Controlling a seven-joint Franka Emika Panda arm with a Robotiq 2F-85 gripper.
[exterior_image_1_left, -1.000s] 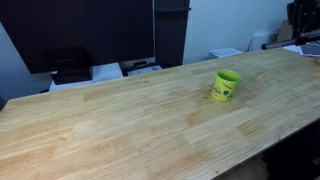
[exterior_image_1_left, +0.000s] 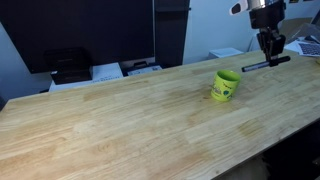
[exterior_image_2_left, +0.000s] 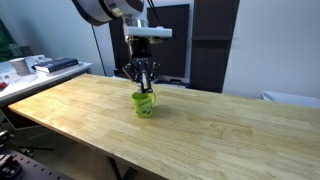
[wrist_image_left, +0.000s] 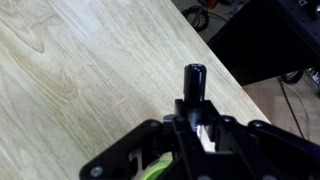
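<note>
A green mug (exterior_image_1_left: 225, 85) with printing on its side stands upright on the wooden table. My gripper (exterior_image_1_left: 272, 62) is shut on a dark, rod-like marker (exterior_image_1_left: 258, 66), held above the table and close to the mug in exterior view 1. Seen from exterior view 2, the gripper (exterior_image_2_left: 145, 80) hangs just over the mug (exterior_image_2_left: 144, 104). The wrist view has the marker (wrist_image_left: 194, 84) standing out from between the fingers, with a bit of the mug's green rim (wrist_image_left: 156, 172) partly hidden below the gripper.
Much of the wooden tabletop (exterior_image_1_left: 110, 125) is bare. Black screens (exterior_image_1_left: 85, 35) stand behind the table. To the left in exterior view 2, a side table (exterior_image_2_left: 40, 77) carries a dark stack of items and a white cup (exterior_image_2_left: 20, 67).
The gripper has come in from the right edge of exterior view 1, moving left toward the mug with the marker held. The mug has stayed in place.
</note>
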